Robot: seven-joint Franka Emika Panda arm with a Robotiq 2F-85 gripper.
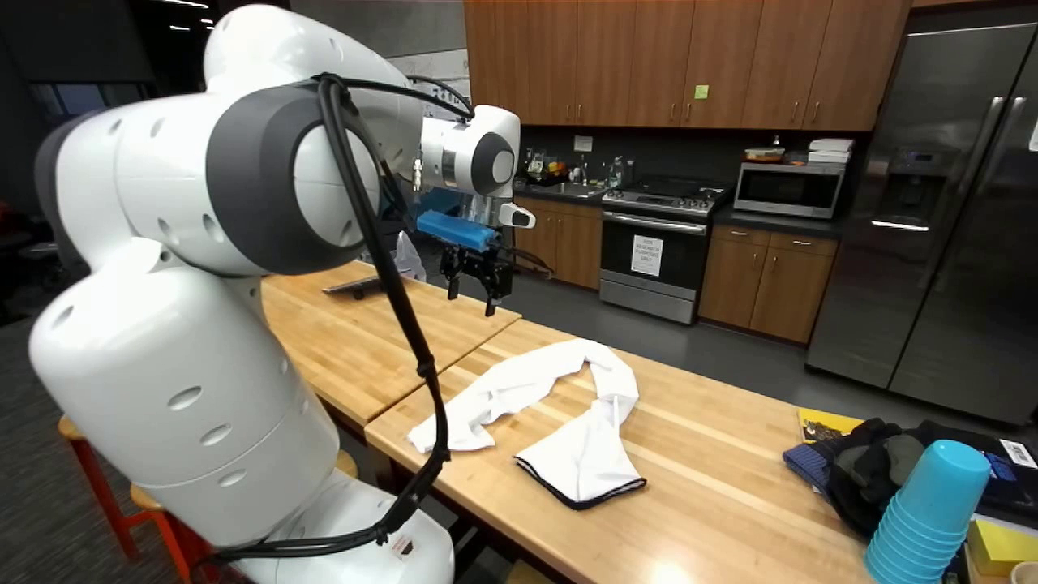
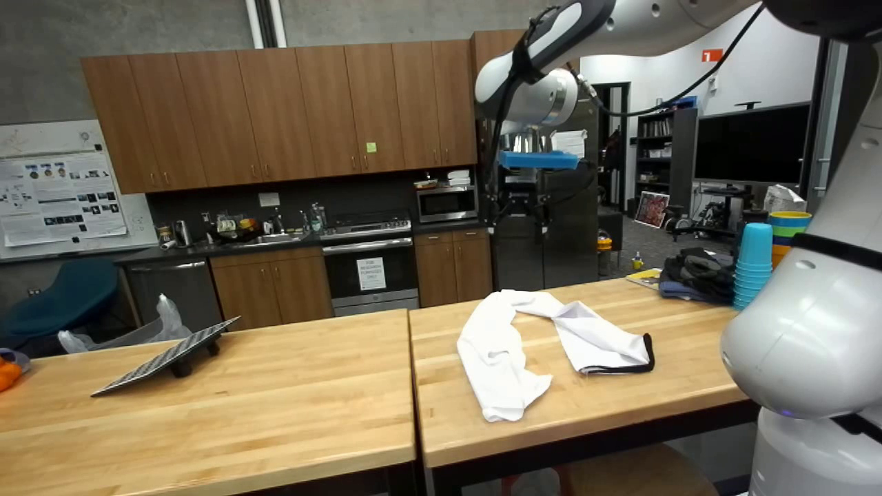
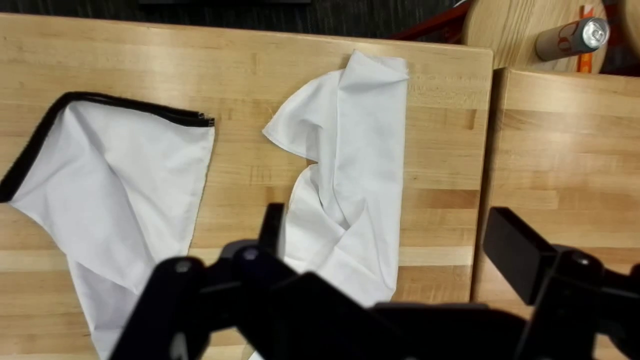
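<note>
A long white cloth [image 1: 525,383] with a black edge lies crumpled in a bent arch on the wooden table. Its black-trimmed end [image 2: 616,364] is folded over and points toward the table's near side, as does the plain end [image 3: 372,132]. High above the far part of the cloth, my gripper [image 2: 519,224] hangs with its fingers pointing down. In the wrist view its black fingers [image 3: 517,255] stand wide apart, and nothing is between them. The gripper's body hides part of the cloth there.
Several stacked blue cups [image 1: 929,516] and dark clothing [image 1: 866,462] occupy the table's far right end. A second table [image 2: 248,388] adjoins on the left, with a slanted grey panel [image 2: 169,357] on it. Bare wood surrounds the cloth.
</note>
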